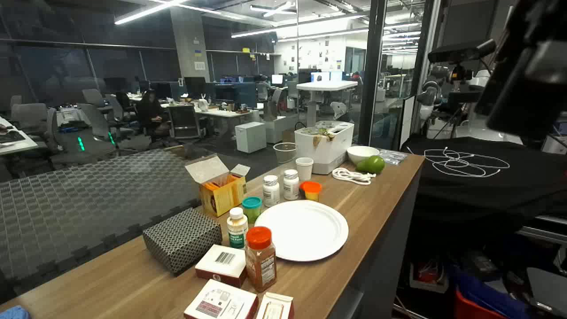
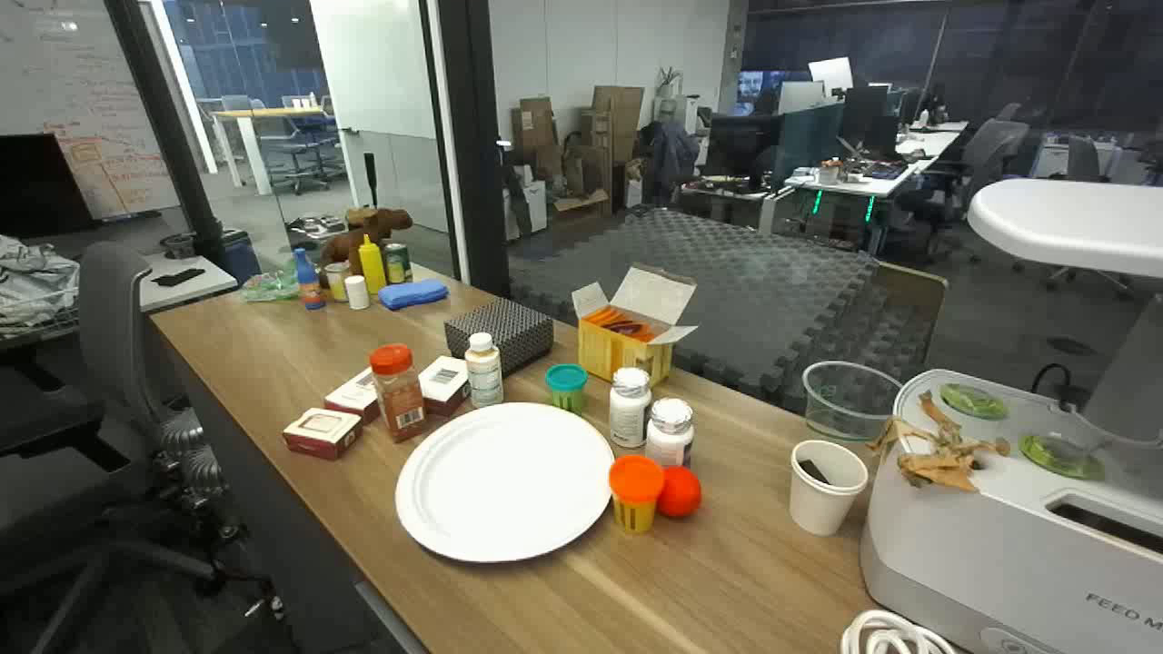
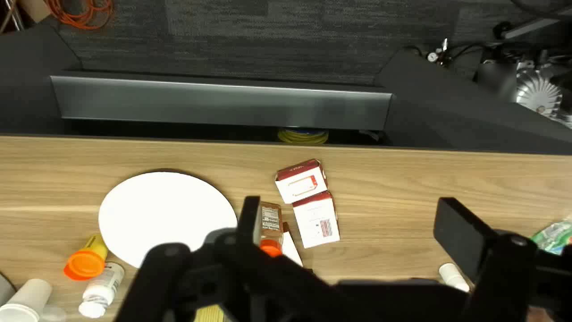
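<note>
In the wrist view my gripper stands wide open above the table, its two dark fingers far apart and nothing held between them. Below, in the gap as seen from here, lie small red-and-white boxes (image 3: pixel 316 220). A spice jar with a red lid (image 3: pixel 271 222) is partly covered by the left finger. The white plate (image 2: pixel 507 480) is empty and lies flat; beside it are an orange-lidded tub (image 2: pixel 634 496), a red ball (image 2: pixel 681 492) and white bottles (image 2: pixel 629 409). A dark, blurred part of the arm (image 1: pixel 531 79) fills the upper right of exterior view 1.
An open yellow box (image 1: pixel 220 194) and a black patterned box (image 1: pixel 182 239) line the far edge. A white machine (image 2: pixel 1003 523), paper cup (image 2: pixel 829 490) and coiled white cord (image 1: pixel 354 176) crowd one end. Bare wood (image 3: pixel 391 204) lies right of the small boxes.
</note>
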